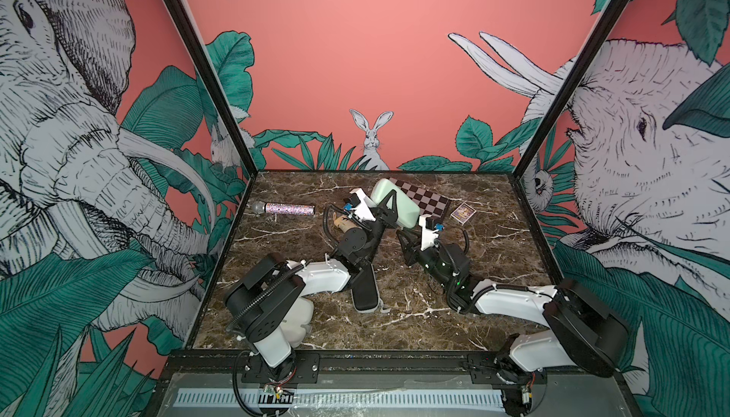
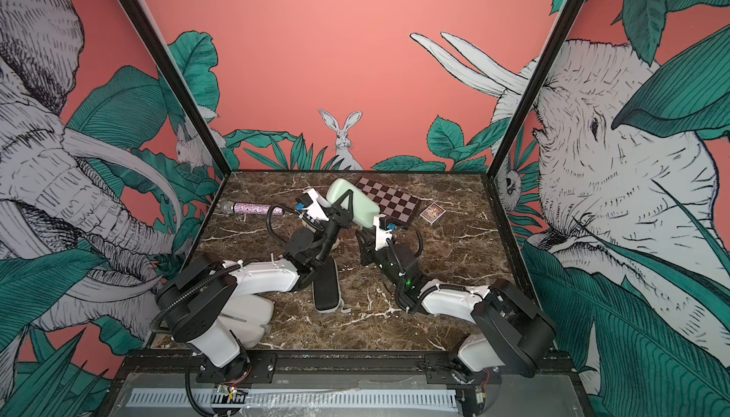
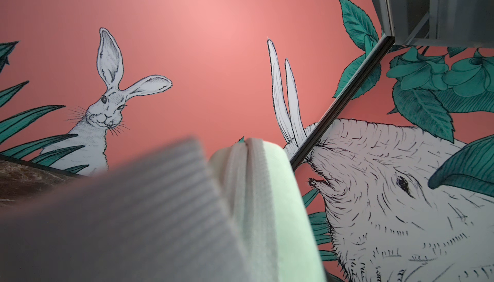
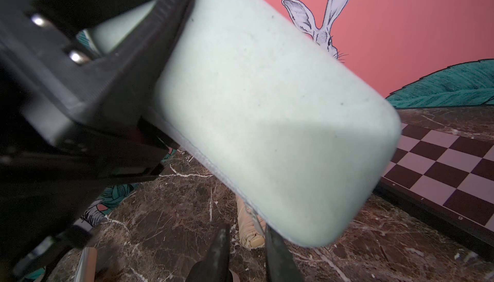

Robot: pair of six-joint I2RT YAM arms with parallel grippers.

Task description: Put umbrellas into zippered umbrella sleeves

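Note:
A mint green zippered sleeve (image 1: 397, 202) is held up off the table with my left gripper (image 1: 391, 210) shut on it. In the left wrist view its pale zipper edge (image 3: 249, 199) shows beside a blurred finger (image 3: 118, 220). Just below the sleeve's lower end, my right gripper is partly open. A small zipper pull (image 4: 254, 219) hangs from the sleeve's seam, close to the tip of the right-hand finger; whether they touch I cannot tell. The beige umbrella (image 1: 346, 224) lies behind the left arm. A glittery pink tube (image 1: 289, 208) rests at the back left.
A black case (image 1: 365, 291) lies under the left arm and a pale grey case (image 1: 300, 319) near its base. At the back are a checkered board (image 1: 426, 198) and a small card box (image 1: 463, 213). The right side of the table (image 1: 509, 257) is clear.

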